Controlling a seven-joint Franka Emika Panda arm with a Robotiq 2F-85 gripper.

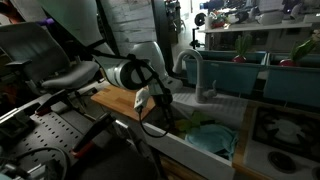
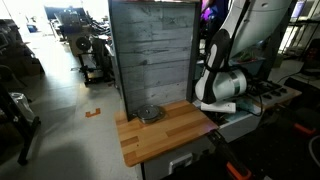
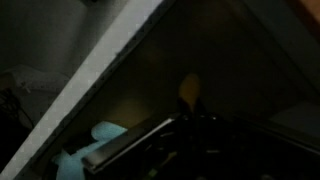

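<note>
My gripper is shut on a small brownish-yellow object (image 3: 190, 88) in the dark wrist view. Only the object's rounded end shows clearly, so I cannot tell what it is. In exterior view 1 the white wrist of the arm (image 1: 140, 75) is tilted down over the sink, and the fingers are lost in shadow. A crumpled teal cloth (image 1: 212, 138) lies in the sink to the right of the gripper. Its light blue edge (image 3: 105, 131) appears at the lower left of the wrist view.
The sink's pale front wall (image 1: 195, 156) runs close beside the gripper. A curved faucet (image 1: 199, 65) rises behind, and stove burners (image 1: 285, 130) sit to the right. On the wooden counter (image 2: 175, 133) stands a metal pan (image 2: 147, 112), with bare wood around it.
</note>
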